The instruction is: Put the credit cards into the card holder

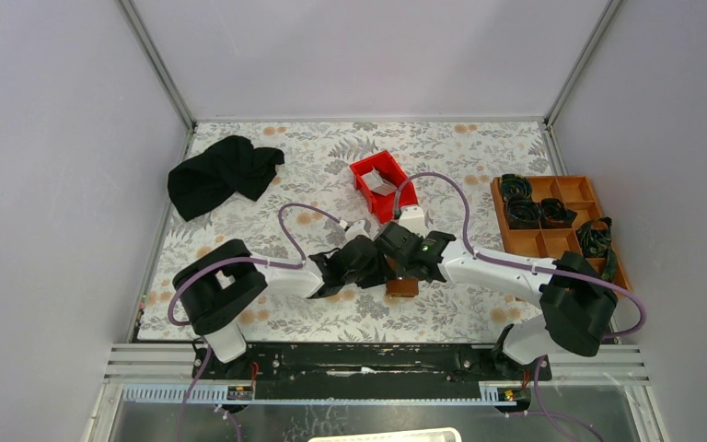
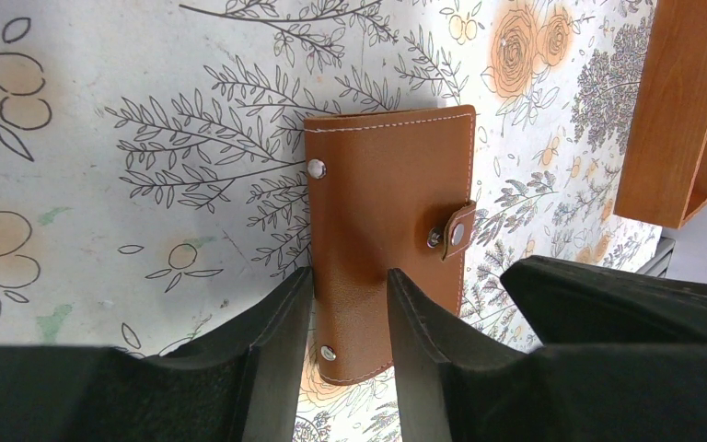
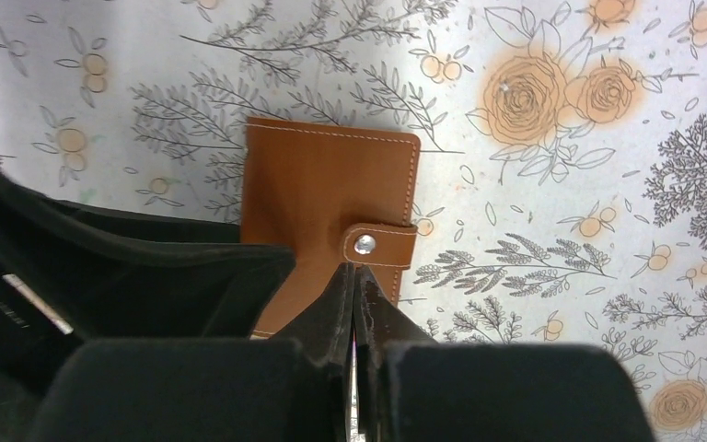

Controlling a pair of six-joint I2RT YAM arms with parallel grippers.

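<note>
The brown leather card holder (image 1: pixel 403 287) lies closed on the patterned cloth, its snap strap unfastened. In the left wrist view, my left gripper stands partly open over the holder (image 2: pixel 377 221), one fingertip at its spine edge and the other over the cover. The right gripper is shut, with nothing between its fingers. Its tips appear just below the metal snap (image 3: pixel 365 244), and the strap is outside them. Pale flat items, perhaps the cards, lie in a red box (image 1: pixel 397 167) in the top view.
A wooden compartment tray (image 1: pixel 554 243) with dark rolled items stands at the right. Black cloth (image 1: pixel 225 174) lies at the back left. Both arms meet closely over the holder; the cloth surface around them is mostly clear.
</note>
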